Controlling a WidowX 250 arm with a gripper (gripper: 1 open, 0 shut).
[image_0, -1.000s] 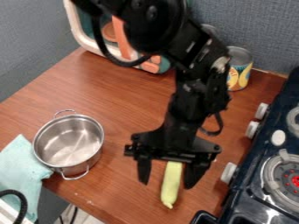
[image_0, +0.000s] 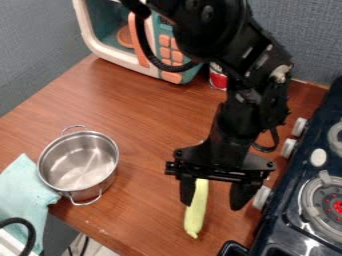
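Note:
My black gripper hangs over the right part of the wooden counter, its two fingers pointing down and apart. A pale yellow elongated item, like corn or a banana, lies on the counter beneath it, its upper end hidden behind or between the fingers. Whether the fingers touch it I cannot tell.
A steel pot sits at the left beside a light blue cloth. A black stove with white knobs fills the right side. A toy microwave and a can stand at the back. The middle-left counter is clear.
The arm has shifted to the right over the last second, with the gripper moving right across the yellow item, which stays in place.

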